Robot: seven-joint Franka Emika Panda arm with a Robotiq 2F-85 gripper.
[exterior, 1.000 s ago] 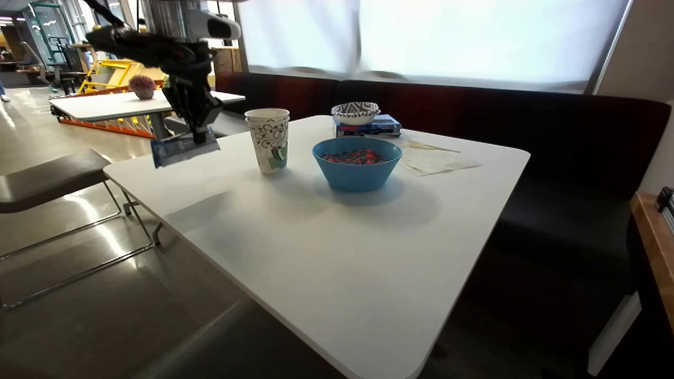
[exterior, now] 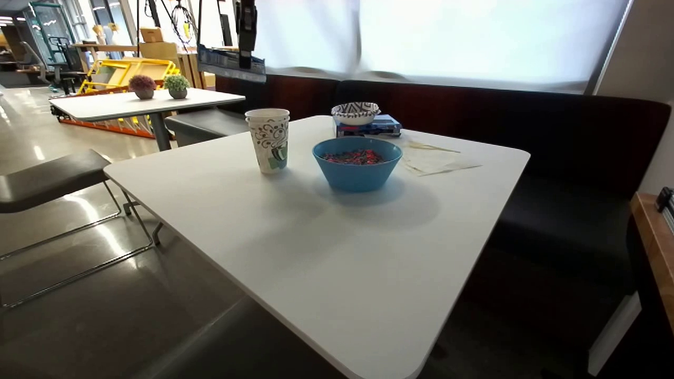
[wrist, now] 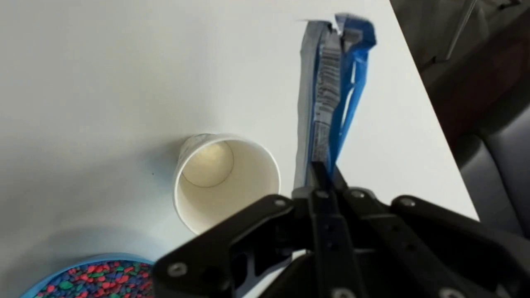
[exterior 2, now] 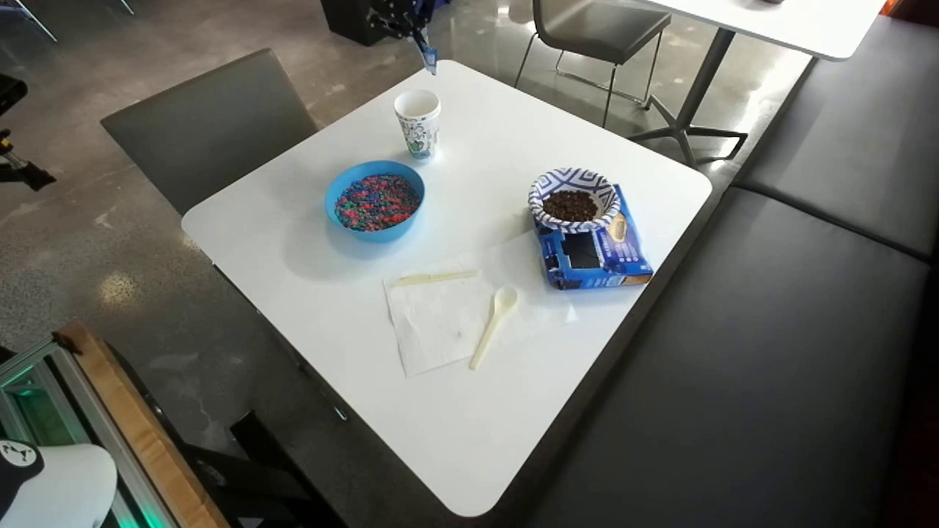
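Note:
A flattened blue-and-silver wrapper (wrist: pixel 328 94) with a barcode juts out from my gripper, which is shut on its lower end. In exterior view 1 the wrapper (exterior: pixel 231 62) hangs high, above and left of the white patterned paper cup (exterior: pixel 269 142). From above, the cup (wrist: pixel 226 181) looks empty, its pale bottom visible, just left of the fingers. In exterior view 2 the gripper shows only partly at the top edge, with the wrapper (exterior 2: pixel 430 58) below it, near the table's far corner. The cup (exterior 2: pixel 418 126) stands upright.
A blue bowl (exterior 2: pixel 341 192) of coloured pebbles stands near the cup. A patterned bowl (exterior 2: pixel 539 191) of brown pieces rests on a blue box (exterior 2: pixel 607 280). A napkin (exterior 2: pixel 436 321) and a spoon (exterior 2: pixel 494 325) lie close by. The table's front (exterior: pixel 354 265) is clear.
In exterior view 1 my gripper has moved right and up, carrying the wrapper. The grip looks unchanged.

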